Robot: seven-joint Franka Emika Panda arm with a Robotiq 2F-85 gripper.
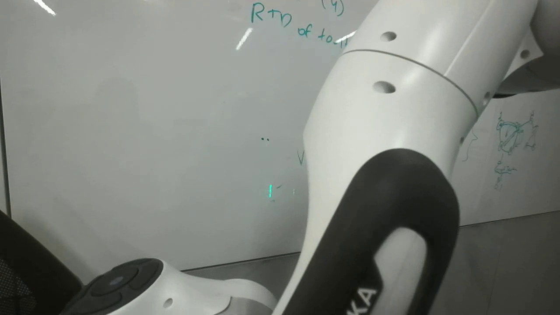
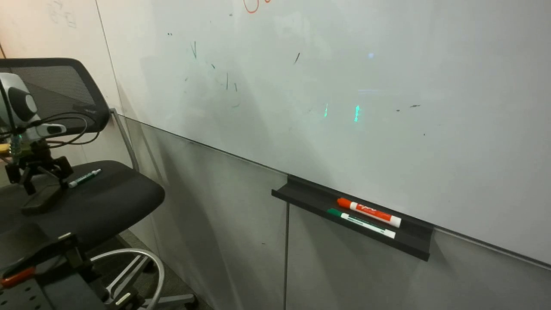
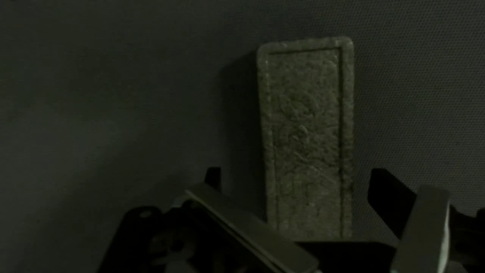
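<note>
On the dark chair seat [image 2: 119, 191] lies a felt-faced block like a whiteboard eraser [image 3: 309, 132], long side upright in the wrist view. My gripper is open, its fingers apart on either side of the block's near end. The left pad [image 3: 250, 227] overlaps the block's lower corner in that view; whether it touches cannot be told. In exterior view 2 the gripper [image 2: 40, 173] hangs low over the dark block [image 2: 45, 199] at the left. Exterior view 1 shows only the white arm [image 1: 388, 115], with the gripper out of frame.
Beside the block on the seat lies a marker [image 2: 84, 178]. A black tray [image 2: 281, 193] on the wall below the whiteboard [image 2: 413, 67] holds a red marker [image 2: 369, 212] and a green-capped marker [image 2: 361, 223]. The chair's mesh back [image 2: 62, 98] rises behind the gripper.
</note>
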